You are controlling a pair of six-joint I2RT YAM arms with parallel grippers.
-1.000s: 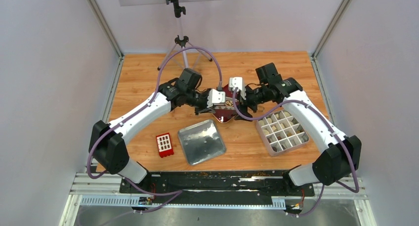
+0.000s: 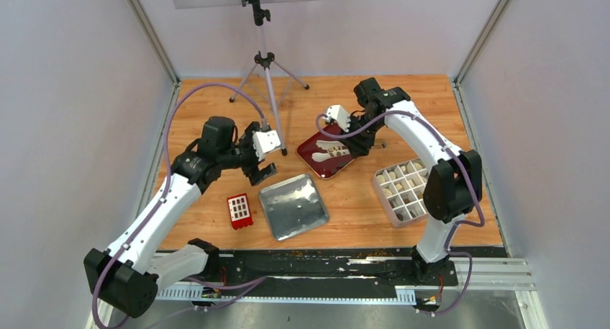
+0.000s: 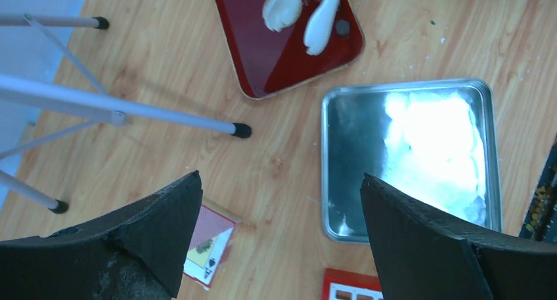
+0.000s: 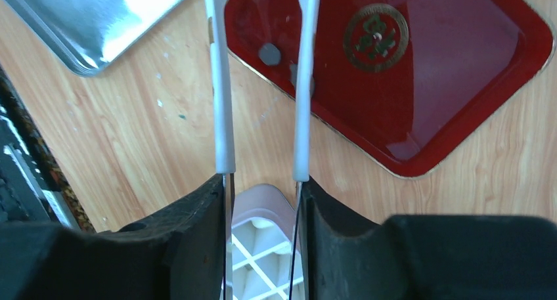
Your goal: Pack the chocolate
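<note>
A red tray [image 2: 327, 165] in the back middle is under my right gripper, which holds two long pale tool handles in its fingers, apparently part open. Pale spatula-like tips [image 3: 318, 31] show over the red tray in the left wrist view. My left gripper stands open and empty, left of the red tray and above the table. A pink compartment box [image 2: 388, 214] with pale round pieces is at the right. A red grid box [image 2: 239, 211] lies front left.
A silver tray [image 2: 293, 206] sits front centre. A tripod [image 2: 267, 84] stands at the back. Bare wood lies at the far left. A small pale packet [image 3: 207, 260] lies on the table beneath my left gripper.
My left gripper has pulled away left from the red tray. My right arm has drawn slightly back and up over the tray.
</note>
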